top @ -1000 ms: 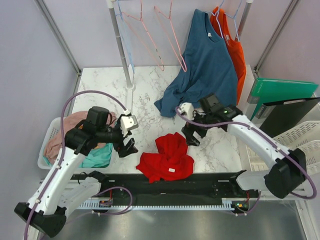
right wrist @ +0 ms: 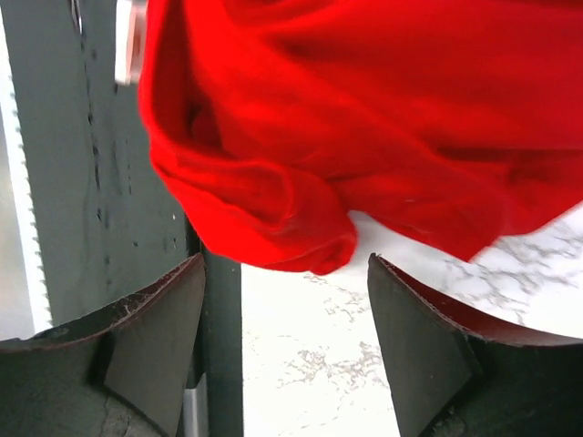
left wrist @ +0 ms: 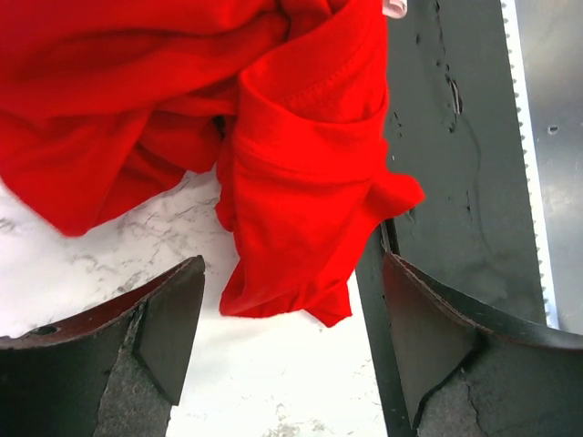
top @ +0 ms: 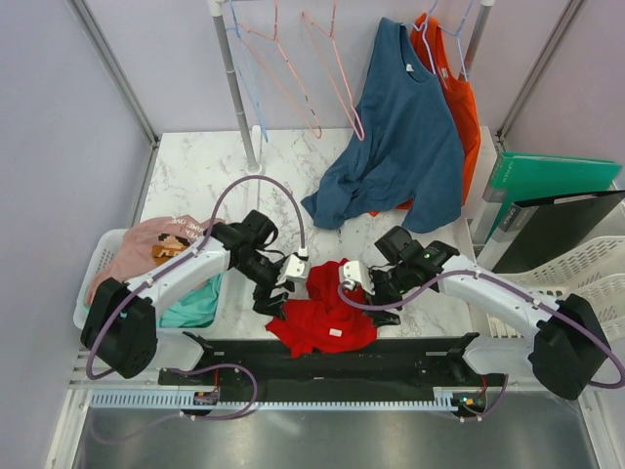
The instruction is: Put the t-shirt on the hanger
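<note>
A red t-shirt (top: 322, 322) lies crumpled at the front of the marble worktop. My left gripper (top: 271, 307) is at its left end; in the left wrist view the open fingers (left wrist: 137, 355) stand either side of a fold (left wrist: 291, 228). My right gripper (top: 379, 319) is at its right side; in the right wrist view its open fingers (right wrist: 446, 355) flank another fold (right wrist: 264, 218). Empty pink hangers (top: 347, 98) hang from the rail above.
Blue (top: 391, 147) and orange (top: 459, 107) garments hang at the back right. A basket of clothes (top: 151, 259) stands left. Green boards (top: 547, 181) and a white basket (top: 596, 288) are on the right. The black front edge borders the shirt.
Both arms have moved in toward the red t-shirt, the left rightward, the right down toward the front, and both grippers now sit low at either side of it.
</note>
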